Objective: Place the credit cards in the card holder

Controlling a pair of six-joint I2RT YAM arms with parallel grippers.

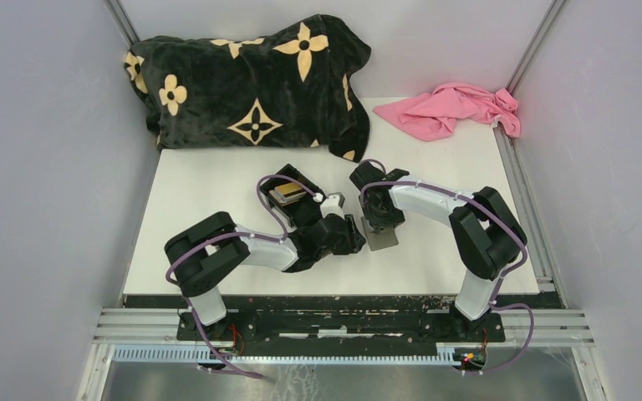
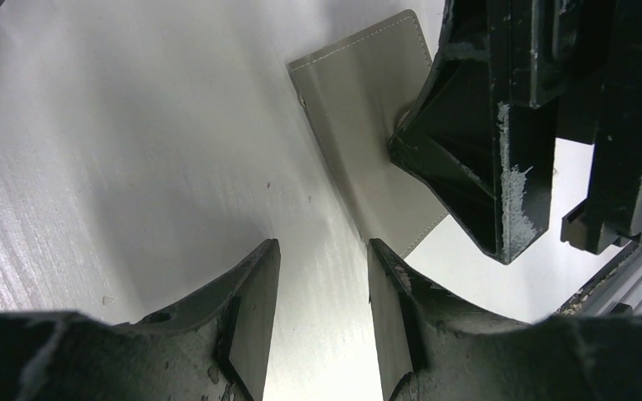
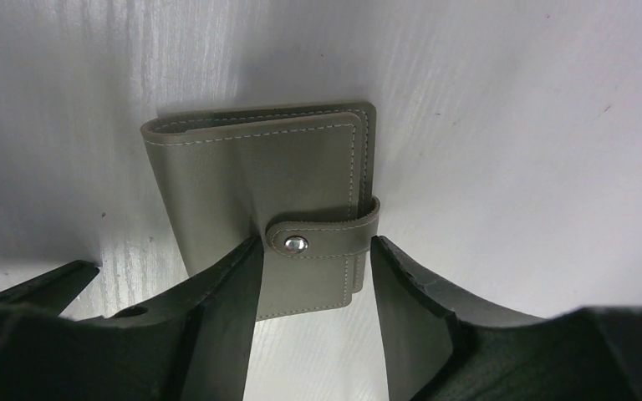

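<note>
A grey-olive card holder [image 1: 381,238] lies flat on the white table, closed by a strap with a metal snap. In the right wrist view my right gripper is open over the holder [image 3: 217,184], its fingertips either side of the strap [image 3: 334,237]. My left gripper [image 1: 353,239] is just left of the holder; in the left wrist view its fingertips [image 2: 259,263] stand part open, bare table between them. Yellowish cards [image 1: 287,191] sit in a black box [image 1: 301,213], partly hidden by the left arm.
A dark patterned blanket [image 1: 217,92] lies along the back, a pink cloth [image 1: 435,113] at the back right. The table is clear at the left and at the front right.
</note>
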